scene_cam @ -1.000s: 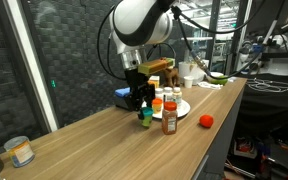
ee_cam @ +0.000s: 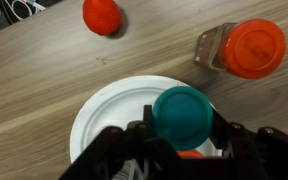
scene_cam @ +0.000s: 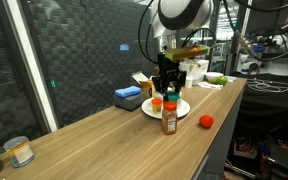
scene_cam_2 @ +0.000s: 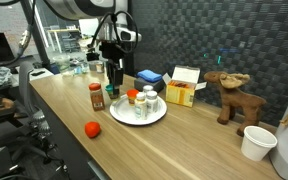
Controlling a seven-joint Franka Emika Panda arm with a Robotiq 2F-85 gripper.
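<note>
A jar with a teal lid (ee_cam: 182,118) sits between the fingers of my gripper (scene_cam: 171,92), which is shut on it; only its lid shows clearly in the wrist view. In that view the lid overlaps the white plate (ee_cam: 96,121). From the second exterior view, the teal-lidded jar (scene_cam_2: 110,89) is at the left side of the plate (scene_cam_2: 125,118). Whether its base touches anything is hidden. Several small bottles with white lids (scene_cam_2: 151,98) and an orange lid (scene_cam_2: 133,94) stand on the plate.
An orange-lidded jar (ee_cam: 255,48) stands on the table beside the plate, close to my gripper. A red tomato (ee_cam: 102,16) lies near the table edge. Behind are an open yellow box (scene_cam_2: 182,90), a blue cloth (scene_cam: 128,91) and a toy deer (scene_cam_2: 238,98). The table's left part has a can and a roll of tape standing on it in the first exterior view.
In the first exterior view, my gripper has carried the teal-lidded jar to the right and upward, from left of the plate to the plate area, behind the orange-lidded jar.
</note>
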